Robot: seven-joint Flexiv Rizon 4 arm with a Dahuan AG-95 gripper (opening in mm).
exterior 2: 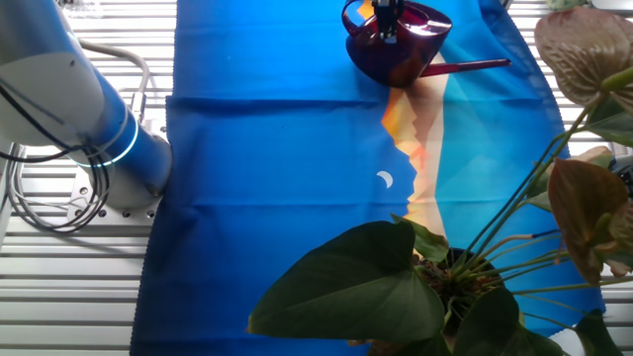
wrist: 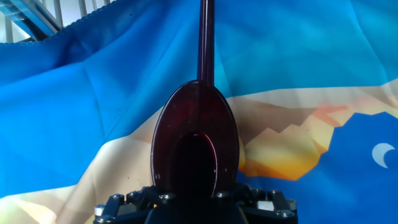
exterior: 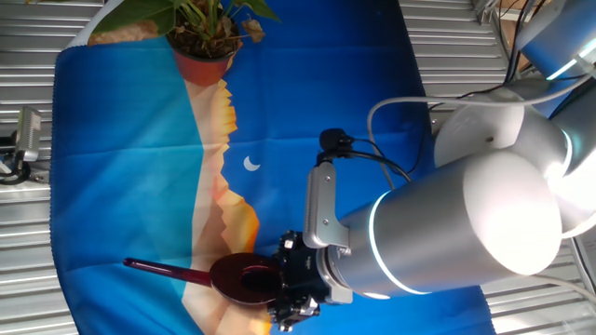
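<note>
A dark red, glossy watering can [exterior: 240, 280] with a long thin spout is at the front of the cloth in exterior view 1, the spout pointing left. My gripper [exterior: 277, 282] is at the can's rear, shut on it; which part lies between the fingers is hidden. In exterior view 2 the can [exterior 2: 396, 57] is at the top edge, with the narrow black gripper [exterior 2: 389, 36] coming down over it. The wrist view has the can [wrist: 195, 112] straight ahead, spout away from me, above the black gripper. Whether the can touches the cloth I cannot tell.
A potted plant [exterior: 203, 67] stands at the far end of the cloth; its broad leaves [exterior 2: 346, 282] spread low in exterior view 2. Between plant and can, the blue cloth [exterior: 307, 102] is bare. Slatted metal [exterior: 23, 233] borders the cloth.
</note>
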